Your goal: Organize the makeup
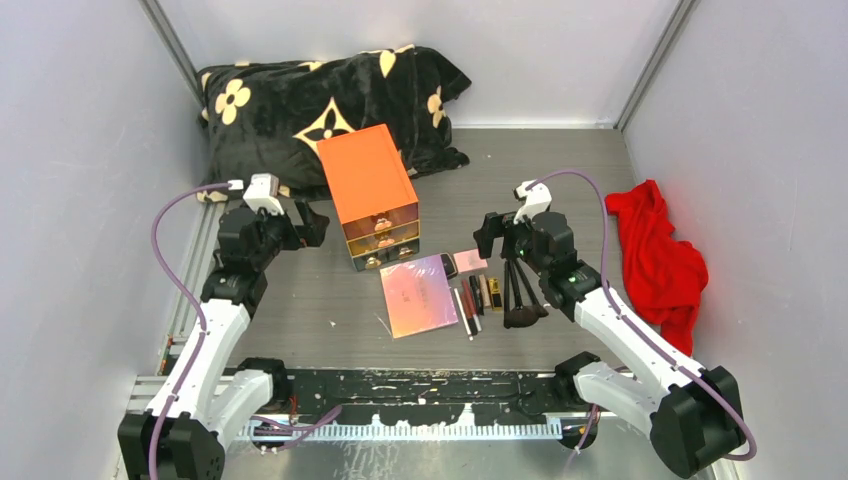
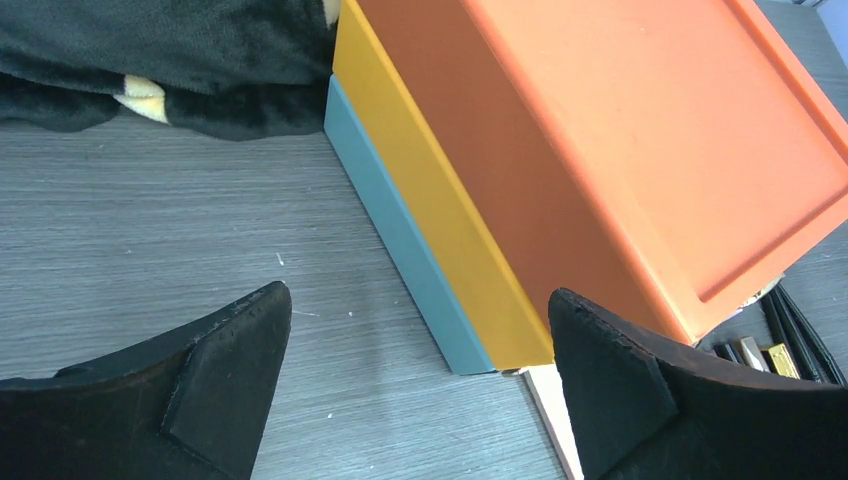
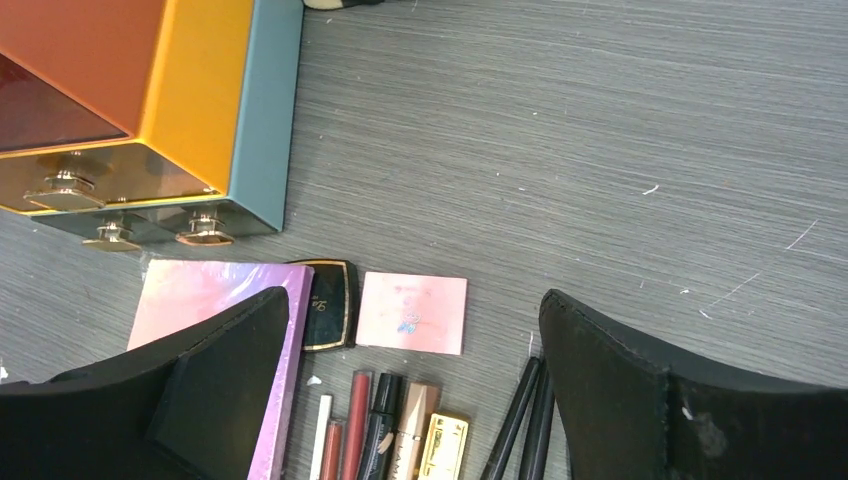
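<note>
An orange drawer organizer point(image 1: 363, 172) with yellow and teal tiers stands at centre back, its knobbed drawers facing front. Below it lie a pink-purple palette point(image 1: 417, 298), a black compact point(image 3: 328, 312), a small pink case point(image 3: 411, 312), several lip and pencil items point(image 3: 357, 420), a gold item point(image 3: 443, 448) and black brushes point(image 1: 520, 315). My left gripper point(image 1: 306, 226) is open beside the organizer's left side, empty. My right gripper point(image 1: 489, 228) is open above the area right of the organizer, over the makeup's back edge, empty.
A black patterned cushion point(image 1: 250, 120) lies along the back left, touching or close behind the organizer. A red cloth point(image 1: 660, 260) lies at the right. The table point(image 1: 310, 320) is bare at the front left and behind the right gripper.
</note>
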